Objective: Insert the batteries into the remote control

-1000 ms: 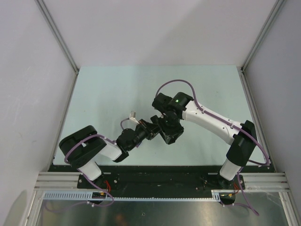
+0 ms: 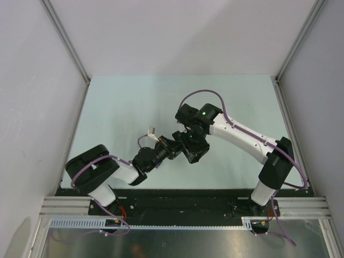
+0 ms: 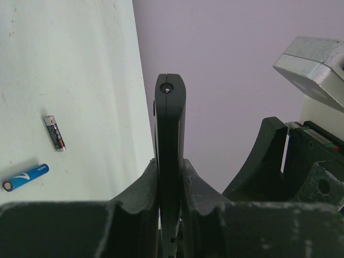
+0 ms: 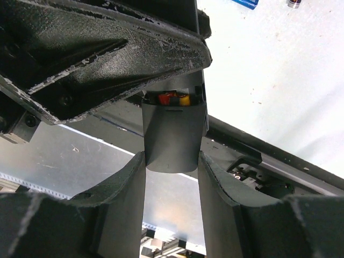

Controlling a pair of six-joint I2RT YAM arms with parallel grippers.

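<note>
In the left wrist view my left gripper is shut on a narrow black remote control (image 3: 170, 118), held upright. In the right wrist view the remote's end (image 4: 171, 140) sits at my right gripper's fingertips (image 4: 172, 161), with red and yellow parts showing in its opening; whether these fingers grip it I cannot tell. Both grippers meet near the table's middle in the top view. A small black-and-silver battery (image 3: 55, 133) and a blue battery (image 3: 25, 177) lie apart on the table.
The white table (image 2: 123, 97) is clear at the back and on the right. Its dark front edge (image 2: 177, 199) lies below the grippers.
My right arm has shifted very slightly toward the back right. The left arm looks unchanged.
</note>
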